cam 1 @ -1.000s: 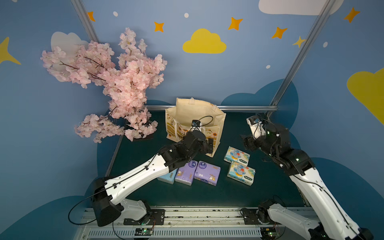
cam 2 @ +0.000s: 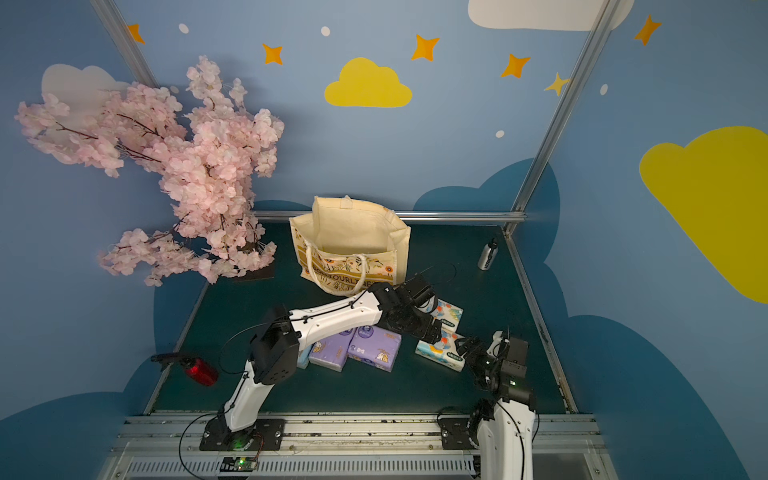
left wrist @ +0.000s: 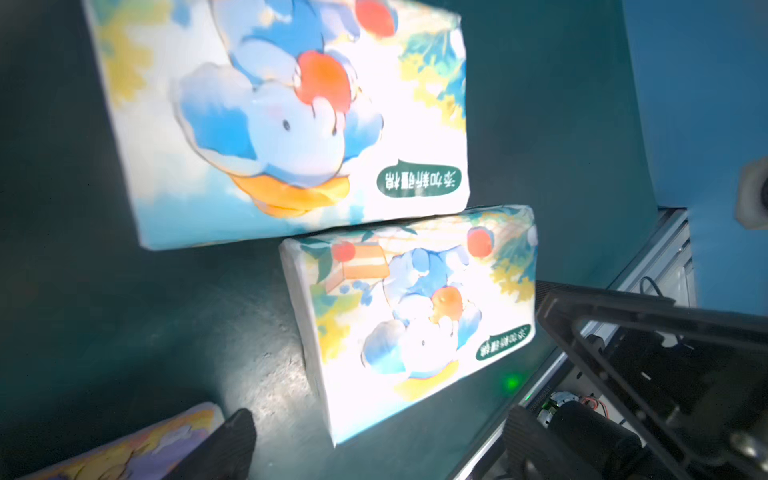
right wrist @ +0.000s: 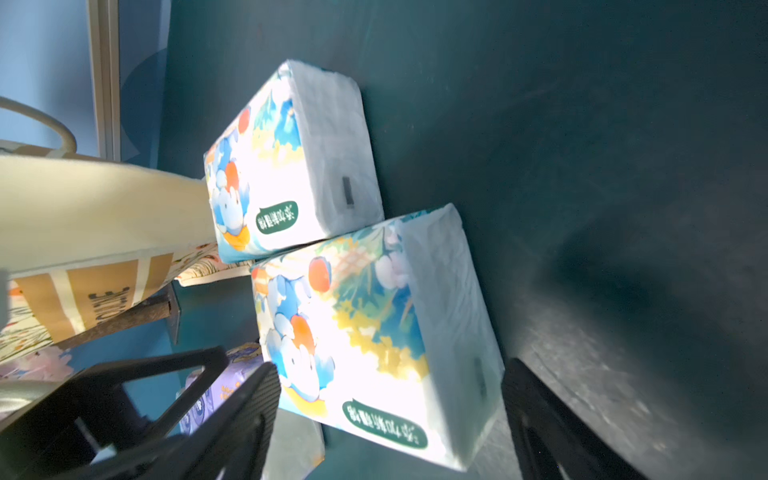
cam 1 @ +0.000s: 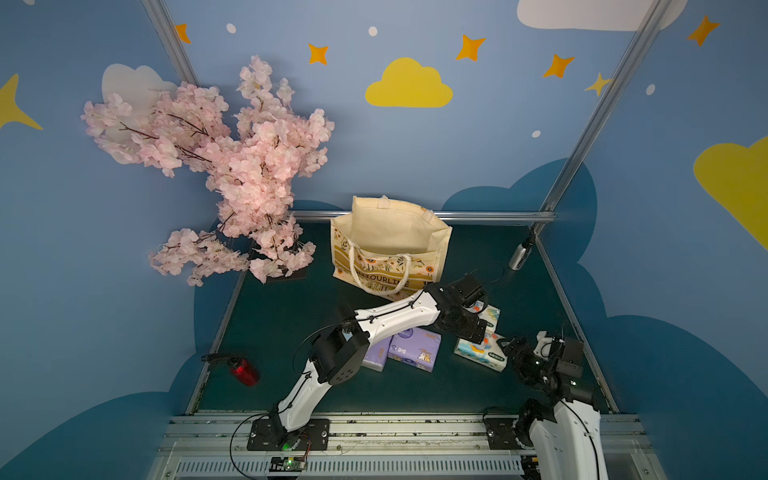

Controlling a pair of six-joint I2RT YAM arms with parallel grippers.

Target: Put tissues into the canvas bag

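The canvas bag (cam 1: 389,232) stands upright and open at the back centre. At the right lie two white, floral-cartoon tissue packs, one behind (left wrist: 288,112), one in front (left wrist: 412,328). My left gripper hangs over them with its fingers apart, holding nothing visible. My right gripper, fingers apart, is low at the right end of the front pack, which lies between its fingertips in the right wrist view without visible grip. Purple packs (cam 1: 412,349) and a partly hidden blue pack (cam 2: 302,360) lie left of centre, under the left arm.
A silver bottle (cam 1: 521,254) stands at the back right, a red object (cam 1: 244,372) at the front left. Pink blossom branches (cam 1: 256,176) fill the left back. Bare table (cam 1: 272,320) shows left of the bag.
My left gripper has moved rightward from before the bag to over the floral packs. My right gripper has come down and toward the front to the front floral pack.
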